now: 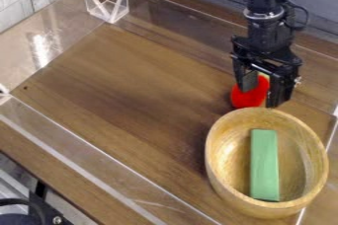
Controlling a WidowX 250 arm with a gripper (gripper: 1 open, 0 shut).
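My black gripper is lowered around a red object on the wooden tray, just behind the wooden bowl, at the right of the view. The fingers straddle or overlap the red object; whether they touch it I cannot tell. A little yellow shows behind it, partly hidden by the gripper. The bowl holds a green block.
The wooden surface is clear across the left and middle. Clear walls edge it, and a clear plastic piece stands at the back left corner.
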